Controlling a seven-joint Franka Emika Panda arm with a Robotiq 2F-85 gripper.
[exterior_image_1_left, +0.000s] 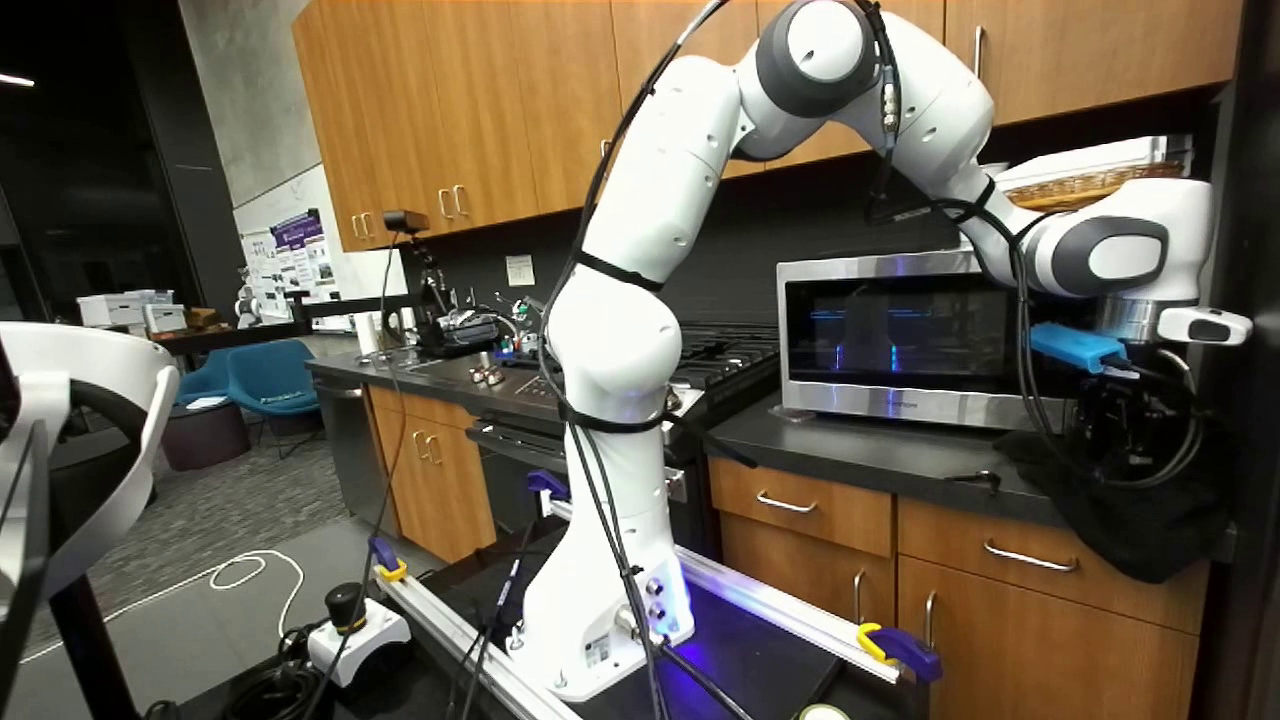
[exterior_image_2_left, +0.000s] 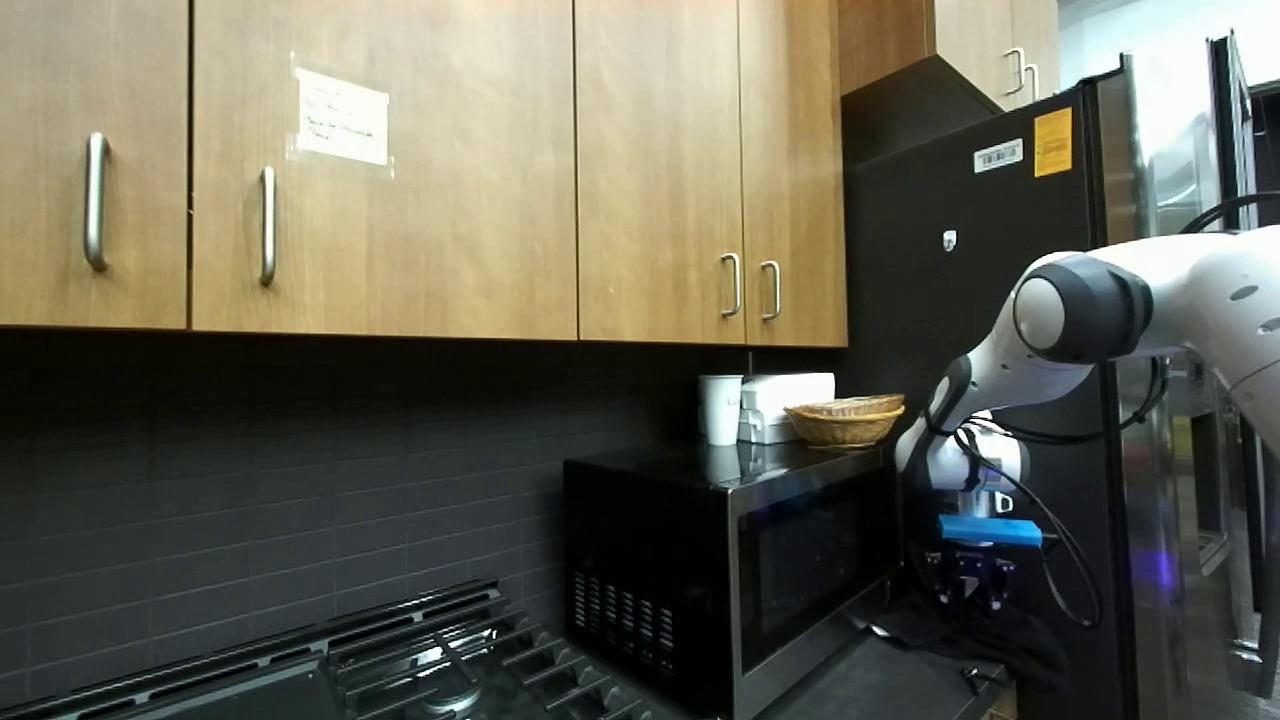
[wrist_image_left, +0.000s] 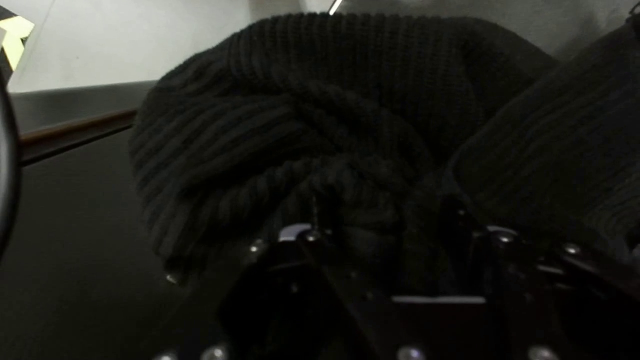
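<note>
A black ribbed knit cloth (wrist_image_left: 336, 66) lies bunched on the dark counter at the right end, and part of it hangs over the front edge in exterior view 1. My gripper points down into it. In the wrist view its fingers stand apart, with dark folds between and beyond them. The fingertips are hard to make out against the black fabric, so whether they touch it cannot be told. From outside, the gripper (exterior_image_2_left: 969, 590) shows low over the cloth (exterior_image_2_left: 996, 642), beside the microwave.
The microwave (exterior_image_1_left: 900, 342) stands close on one side of the gripper, the dark fridge (exterior_image_2_left: 960, 300) on the other. A small black object (exterior_image_1_left: 974, 480) lies near the counter's front edge. Baskets (exterior_image_2_left: 846, 420) and a white cup (exterior_image_2_left: 720, 409) sit on top of the microwave. Open counter (exterior_image_1_left: 828, 450) lies before it.
</note>
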